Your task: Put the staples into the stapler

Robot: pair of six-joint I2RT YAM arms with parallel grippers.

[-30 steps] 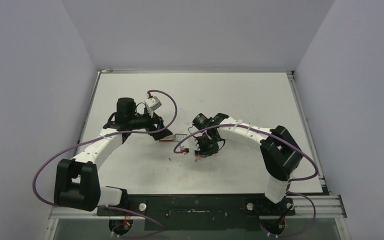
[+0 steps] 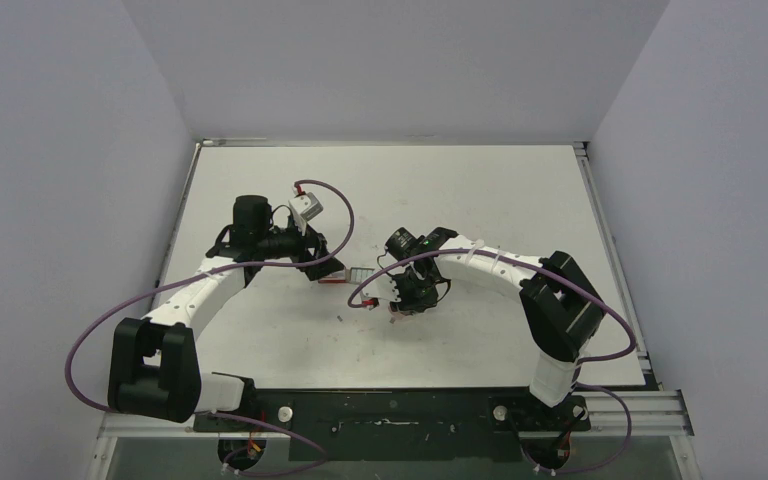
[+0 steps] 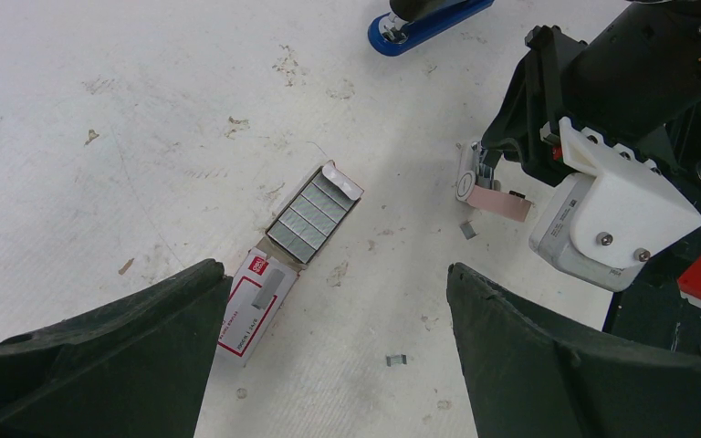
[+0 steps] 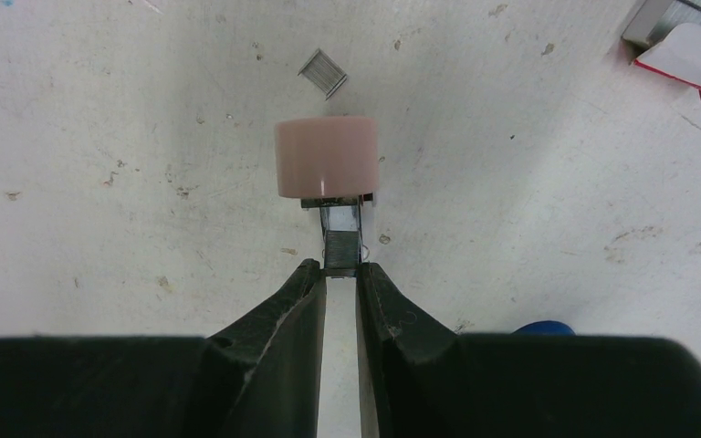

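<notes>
A pink stapler [image 4: 327,157] lies on the table below my right gripper, with its metal channel [image 4: 341,217] showing. A short dark staple strip [image 4: 341,250] is between the right fingertips, at the end of this channel. The fingertips stand close on both of its sides; whether they grip it, I cannot tell. My left gripper is open, its fingers wide apart above the table with nothing between them. The staple box [image 3: 256,306] lies partly behind its left finger, with rows of staples [image 3: 308,219] exposed at the open end.
Loose staple pieces lie on the table, one piece [image 4: 323,73] near the pink stapler and another piece [image 3: 396,360] nearer the left gripper. A blue stapler [image 3: 429,26] is at the top of the left wrist view. The table's far side [image 2: 460,180] is clear.
</notes>
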